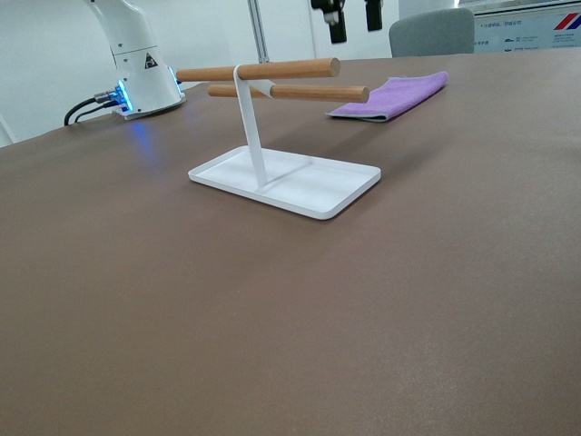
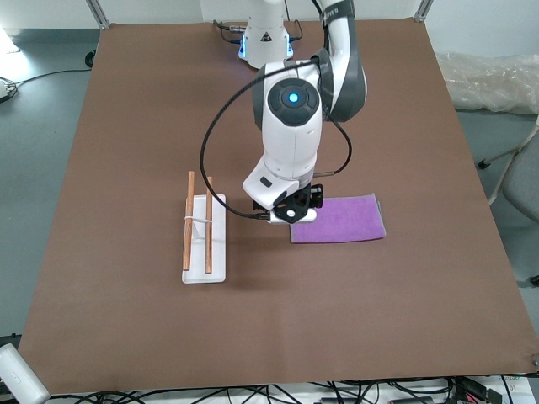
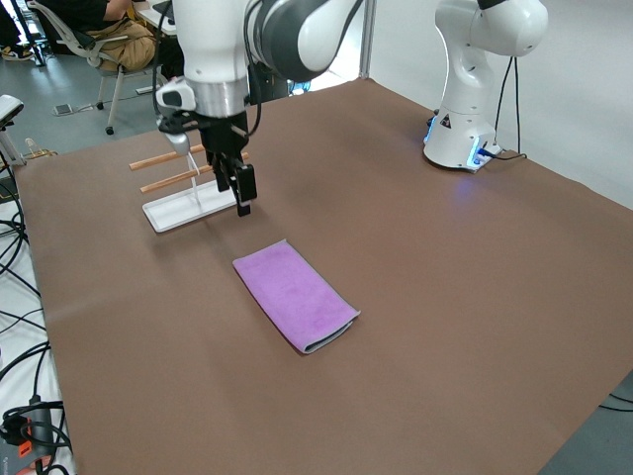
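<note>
A white stand with two wooden dowels sits on the brown table, left of a folded purple cloth in the left view. The black gripper hangs above the table; in the top view its two fingers stand apart with nothing visible between them, above and behind the stand. In the right view it is near the stand, between it and the cloth. In the left view the fingers are mostly hidden by the wrist.
The robot's white base with cables stands at the table's far side. Cables run along the near edge in the left view. The rest of the tabletop is clear.
</note>
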